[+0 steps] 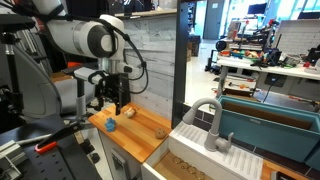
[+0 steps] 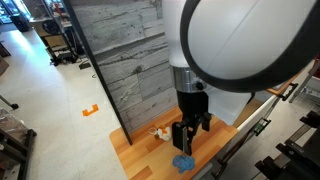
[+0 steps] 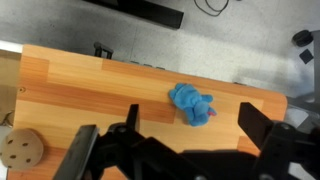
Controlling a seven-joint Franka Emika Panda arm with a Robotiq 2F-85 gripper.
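A small crumpled blue thing, perhaps a cloth or sponge, lies on the wooden counter near its edge. In the wrist view my gripper stands open, its dark fingers on either side of the blue thing in the picture, with nothing held. From the side, the gripper hangs above the counter and the blue thing rests below it, apart from the fingers. Exterior view 1 likewise has the blue thing under the arm.
A round wooden piece sits at the left of the wrist view. Farther along the counter are a small pale object and a brown one. A white sink with a faucet is to the right; a plank wall stands behind.
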